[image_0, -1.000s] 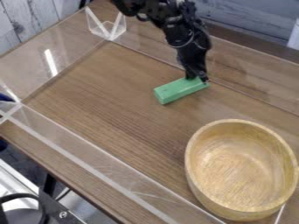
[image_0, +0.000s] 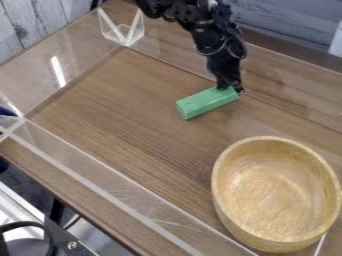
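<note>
A green rectangular block (image_0: 202, 103) lies on the wooden table at the middle right. My black gripper (image_0: 227, 82) reaches down from the top and sits at the block's upper right end, its fingertips touching or just above it. The gripper looks shut; whether anything is between its fingers is hidden.
A large pale wooden bowl (image_0: 270, 185) stands at the lower right. The left and middle of the wooden table (image_0: 120, 120) are clear. Clear plastic edging runs along the left side, with cables at the lower left.
The gripper has shifted very slightly at the block's end; the block looks almost unmoved.
</note>
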